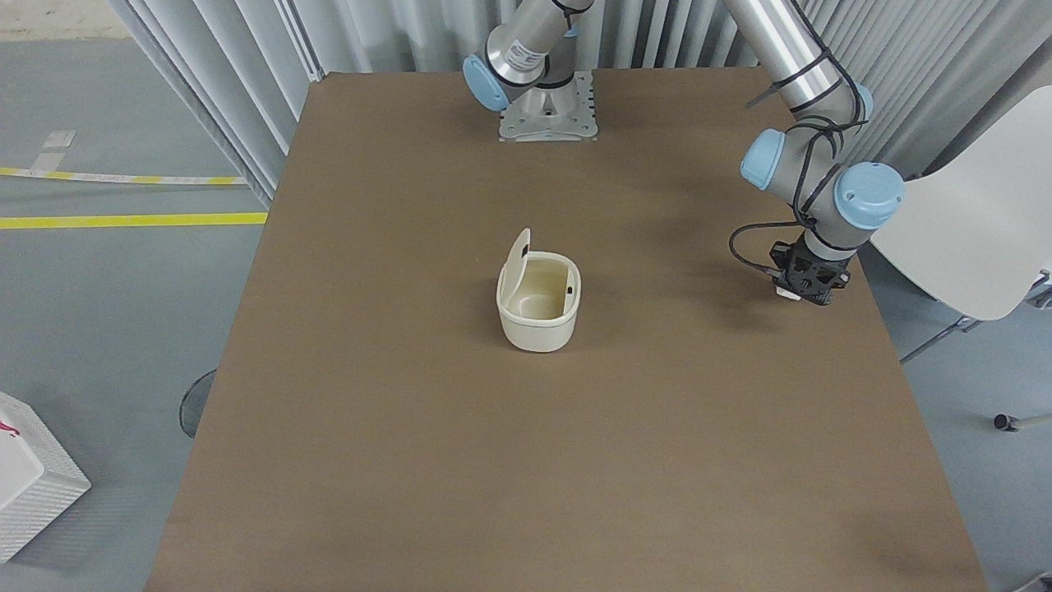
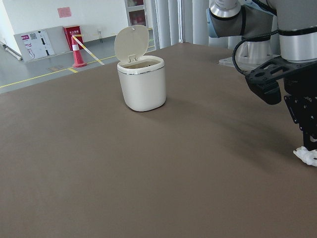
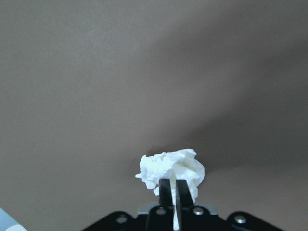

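A crumpled white tissue [image 3: 168, 168] is pinched between the fingertips of my gripper, which is shut on it, low over the brown table at the right. The tissue [image 2: 305, 155] also shows below the black gripper in the left view, and as a small white bit [image 1: 786, 294] in the front view. A small white bin [image 1: 537, 316] with its lid [image 2: 131, 42] raised stands near the middle of the table.
The brown table [image 1: 537, 454] is otherwise bare. The robot's base [image 1: 547, 123] is at the back edge. A white chair [image 1: 962, 227] sits beyond the right edge.
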